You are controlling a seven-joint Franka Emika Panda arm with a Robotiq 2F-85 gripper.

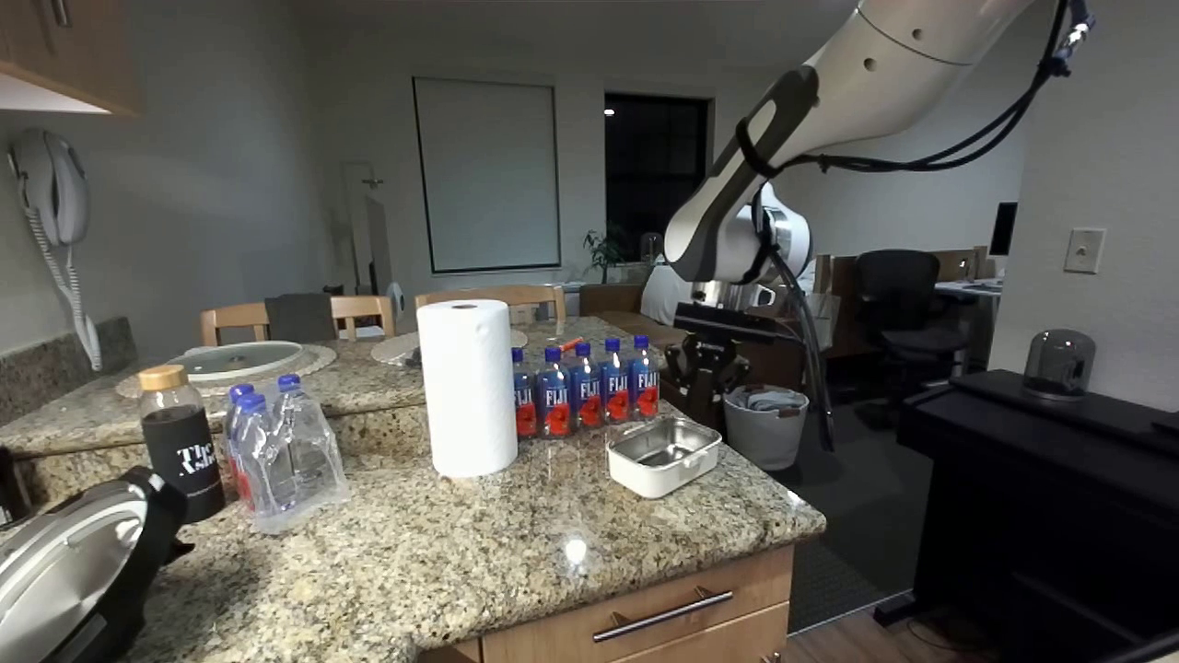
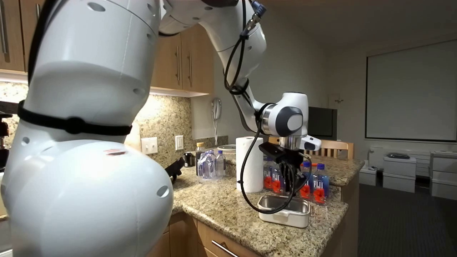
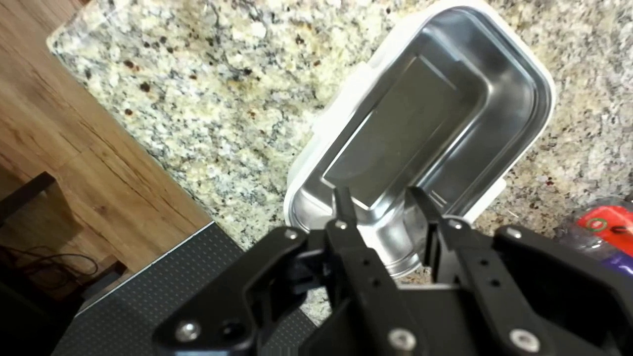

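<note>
A white lunch-box-like container with a bare metal interior lies flat on the granite counter, close to its right end. From above, in the wrist view, the container looks empty. My gripper hangs over its near end, fingers parted, with only the metal interior visible through the gap. Exterior view 1 has the gripper above and behind the container's right side. Cables partly cover the gripper in exterior view 2.
Several water bottles stand in a row behind the container, beside a paper towel roll. Wrapped bottles and a dark bottle are at left. The counter edge lies close by; the front middle is clear.
</note>
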